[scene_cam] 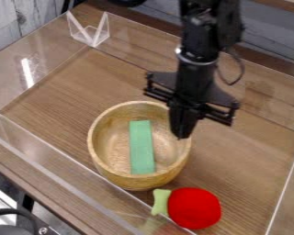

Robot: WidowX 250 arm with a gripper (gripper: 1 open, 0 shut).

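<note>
My black gripper (189,106) is above and behind the tan bowl (107,140), over its back right edge, shut with nothing visible between its fingers. A green bar-shaped object (141,147) lies inside the bowl. A red round object (195,208) with a small pale green piece lies in front of the bowl, at the bottom right.
A clear plastic holder (91,27) stands at the back left. The wooden table (63,83) is mostly bare to the left and right. Dark cables show at the lower left corner.
</note>
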